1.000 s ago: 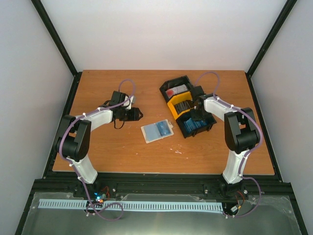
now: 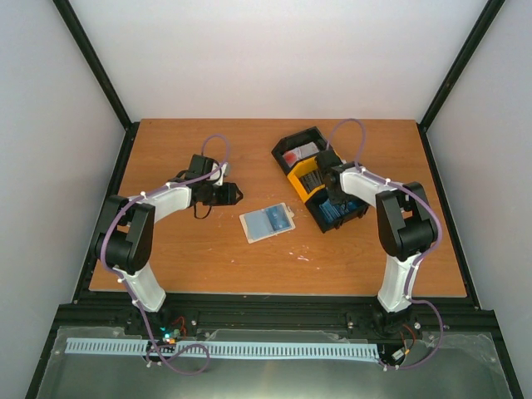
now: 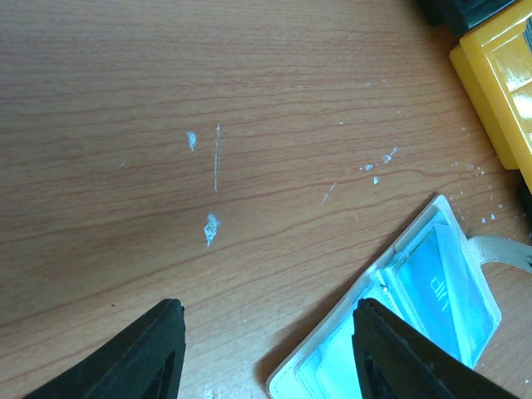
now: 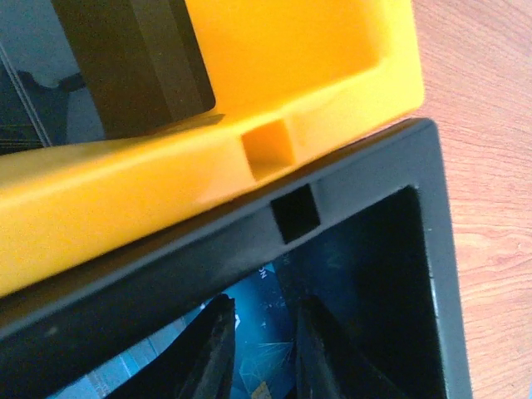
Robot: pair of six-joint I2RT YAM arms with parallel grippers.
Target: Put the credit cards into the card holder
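A clear, blue-tinted card holder (image 2: 267, 222) lies flat on the table between the arms; its pale strap tab (image 3: 501, 252) points toward the bins. Left of it hovers my left gripper, open, with no card between its fingers. The blue credit cards (image 2: 337, 209) are in the nearest black bin (image 2: 320, 224). Down inside that bin, my right gripper is shut on a blue card (image 4: 264, 298), whose face shows between the dark fingers. The card's lower part and the bin floor are mostly hidden.
A yellow bin (image 2: 297, 184) with dark cards adjoins the black one, and another black bin (image 2: 281, 153) with red and white cards stands behind. The near bin's black wall (image 4: 320, 204) passes close to my right fingers. Table to the left is clear.
My right arm has moved slightly left and toward the front within the near bin. That black bin has shifted a little to the right. The left arm and holder stay put.
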